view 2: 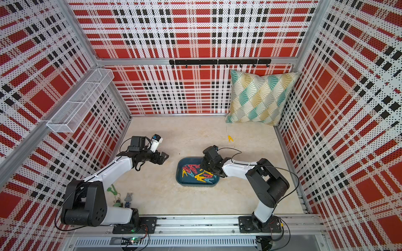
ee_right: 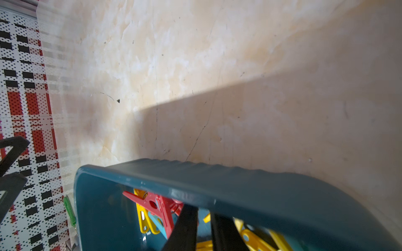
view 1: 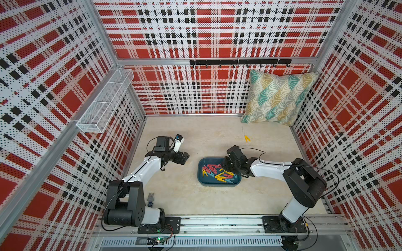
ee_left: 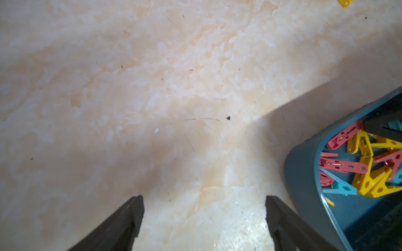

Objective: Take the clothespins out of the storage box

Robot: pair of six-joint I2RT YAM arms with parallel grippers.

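The dark blue storage box (view 1: 201, 180) holds red, yellow and light blue clothespins (view 1: 220, 177) in a loose pile. My right gripper reaches down inside the box's right end, its fingertips among the clothespins. A narrow gap shows between its fingers; whether a clothespin sits in it cannot be told. A red clothespin (ee_right: 150, 203) lies close beside one finger. My left gripper hangs open over bare table left of the box, nothing between its fingers. One yellow clothespin (view 1: 247, 138) lies alone on the table behind the box.
A patterned cushion (view 1: 280, 98) leans in the back right corner. A white wire basket (view 1: 106, 100) hangs on the left wall. Small green things (view 2: 112, 190) and a grey figure (view 2: 128, 198) lie near the left arm's base. Table in front of the box is clear.
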